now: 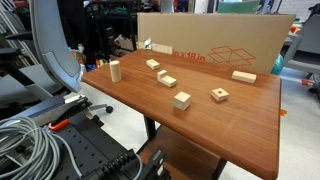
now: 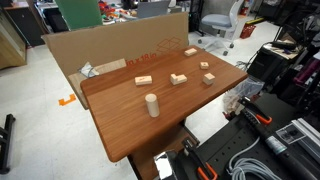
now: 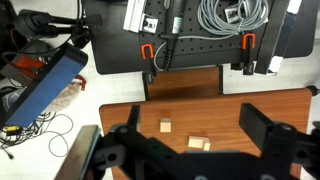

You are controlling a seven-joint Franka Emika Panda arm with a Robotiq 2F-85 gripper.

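My gripper is open, its dark fingers spread at the bottom of the wrist view. It hangs high above the table, well apart from the pieces. On the brown table (image 1: 235,125) stands an upright pale wooden cylinder (image 1: 115,70), also visible as a cylinder (image 2: 152,105) in exterior view 2. A wooden cube (image 1: 182,101) lies near the front edge. Around it are a flat square block (image 1: 220,95), an oblong block (image 1: 243,76), a stepped piece (image 1: 167,79) and a small block (image 1: 153,64). Pale blocks (image 3: 165,125) also show between my fingers, far below.
A cardboard panel (image 1: 210,40) walls off the table's back edge. Coiled cable (image 1: 32,150) lies on the dark base (image 1: 85,155) in front. A chair (image 2: 219,22) stands beyond the panel. Bare tabletop lies between the blocks.
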